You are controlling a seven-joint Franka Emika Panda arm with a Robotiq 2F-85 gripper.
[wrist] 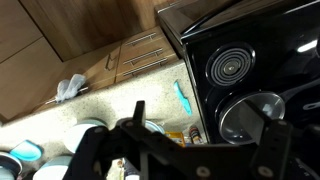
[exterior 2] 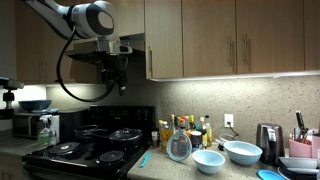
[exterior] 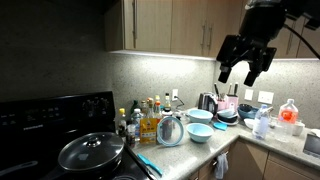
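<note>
High over the counter, my gripper [exterior: 237, 78] points downward with its two fingers spread apart and no object visible between them. It hangs well clear of everything below, in front of the upper cabinets in exterior view 2. A lidded pan [exterior: 91, 152] sits on the black stove [exterior 2: 85, 155]. Beside the stove, a light blue utensil [wrist: 182, 97] lies on the counter. A round glass lid or strainer [exterior 2: 179, 147] leans near the bottles [exterior: 149, 124]. Two pale blue bowls [exterior 2: 208, 161] [exterior 2: 243, 152] stand further along.
Wooden upper cabinets [exterior 2: 200, 38] line the wall near the arm. At the counter's far end are a kettle [exterior 2: 269, 140], a dish rack [exterior 2: 298, 164] and a clear jug [exterior: 289, 111]. A cloth [wrist: 70, 87] hangs at the drawers. Some counter front is bare.
</note>
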